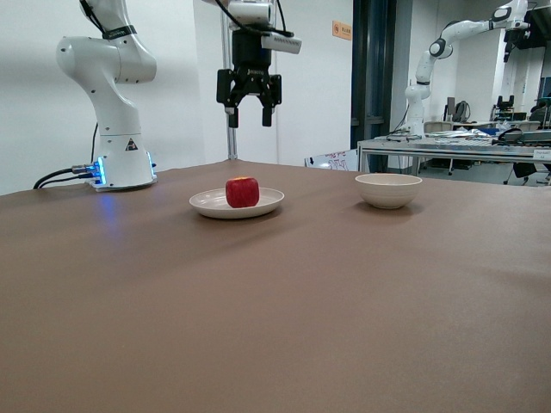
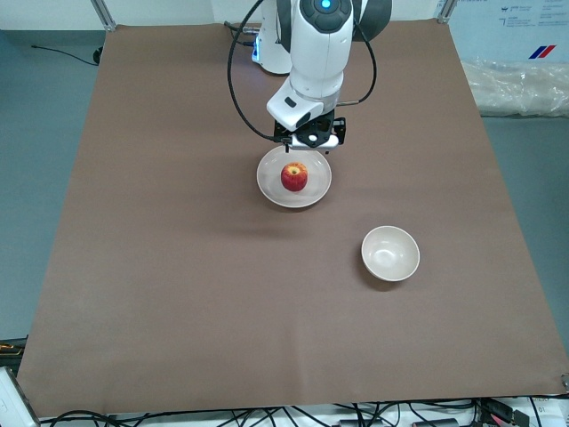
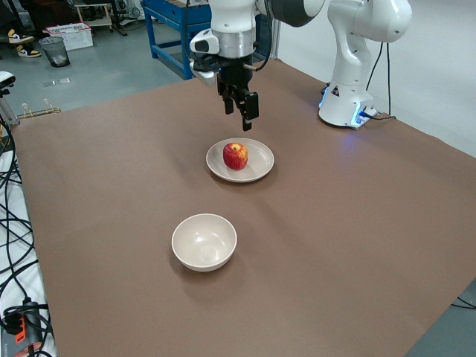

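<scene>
A red apple point(image 2: 294, 177) rests on a white plate point(image 2: 269, 194). My gripper point(image 1: 249, 109) hangs above the plate and apple, black fingers pointing down and apart, open with nothing between them; in the right view the gripper point(image 3: 239, 117) is just above the far side of the plate. A white bowl point(image 2: 390, 253), empty, stands apart from the plate, toward the lower right in the left view and at the lower middle in the right view point(image 3: 204, 242).
The brown tabletop point(image 2: 178, 311) is otherwise clear. The white arm base point(image 3: 343, 108) stands at the table's back edge. Cables point(image 2: 107, 418) run along the near edge outside the tabletop in the left view.
</scene>
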